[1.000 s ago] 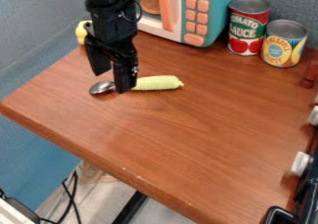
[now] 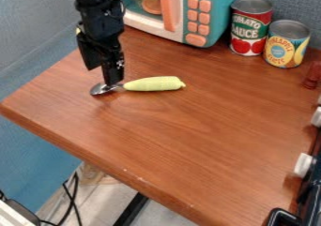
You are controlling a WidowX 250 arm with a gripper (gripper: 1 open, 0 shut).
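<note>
My black gripper (image 2: 111, 78) reaches down at the left of the table, its fingertips at the handle of a metal spoon (image 2: 101, 88). Whether the fingers are closed on it is unclear. Just right of the spoon lies a pale yellow-green corn-shaped object (image 2: 156, 83), apart from my fingertips.
A toy microwave (image 2: 201, 19), a tomato sauce can (image 2: 250, 28) and a second can (image 2: 287, 44) stand at the back. A red bottle (image 2: 313, 76) and a black appliance (image 2: 301, 202) line the right edge. The table's middle (image 2: 189, 136) is clear.
The arm has shifted slightly to the left, away from the corn-shaped object. The spoon looks almost unmoved.
</note>
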